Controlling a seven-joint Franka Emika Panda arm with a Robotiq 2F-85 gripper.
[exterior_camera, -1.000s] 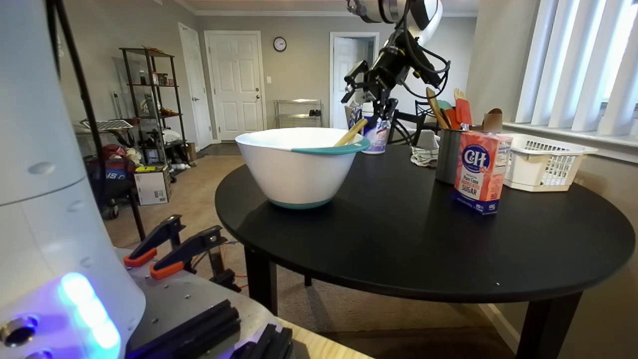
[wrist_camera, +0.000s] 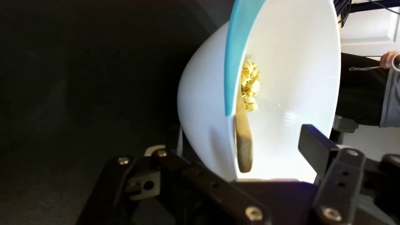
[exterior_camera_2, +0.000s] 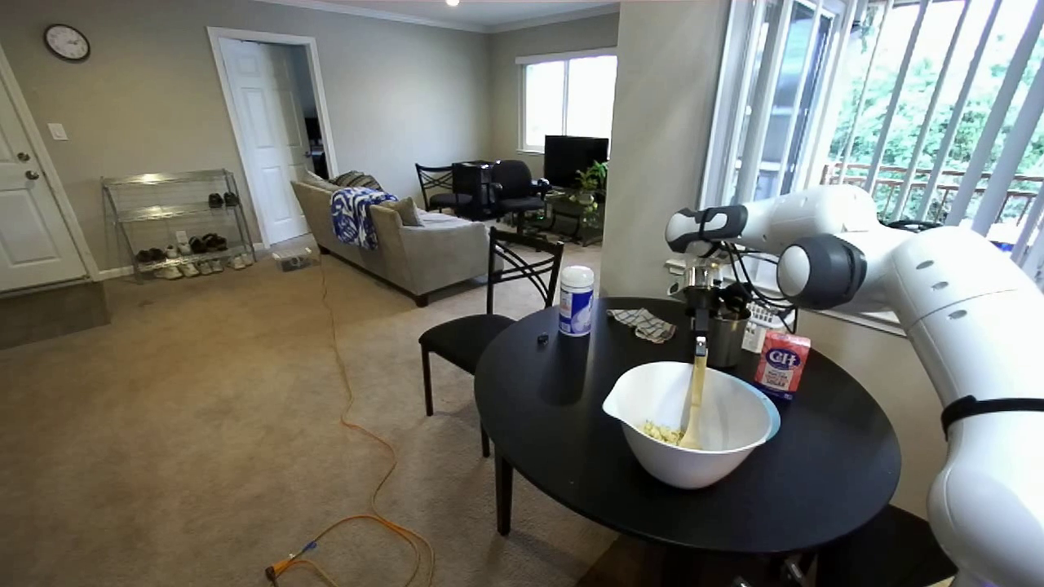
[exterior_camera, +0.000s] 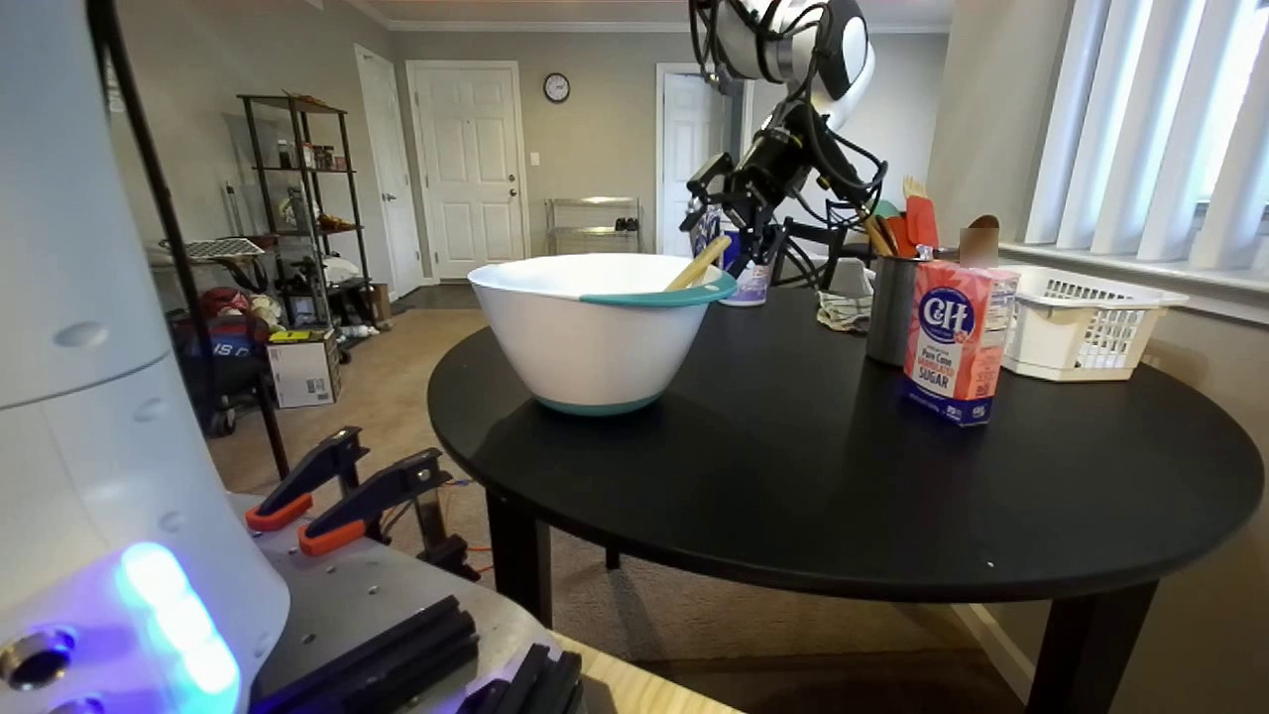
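A large white bowl (exterior_camera: pixel 595 333) with a teal rim section stands on the black table. A wooden spoon (exterior_camera_2: pixel 696 401) leans inside it, its handle rising past the rim. Pale yellow pieces (wrist_camera: pixel 250 84) lie at the bottom of the bowl. My gripper is open, its fingers spread wide on either side of the spoon's handle in the wrist view. No contact with the handle shows there. In exterior view 1 the gripper (exterior_camera: pixel 714 243) hangs by the bowl's teal side, near the height of the handle's end. How far apart they are in depth, I cannot tell.
A sugar carton (exterior_camera: pixel 952 339), a metal utensil holder (exterior_camera: pixel 889 311) and a white basket (exterior_camera: pixel 1077 327) occupy the window side of the table. A wipes canister (exterior_camera_2: pixel 577 302) and a striped cloth (exterior_camera_2: pixel 643 324) lie farther back. The front right tabletop is clear.
My gripper has come down slightly beside the bowl and remains open. The bowl and spoon have not visibly moved.
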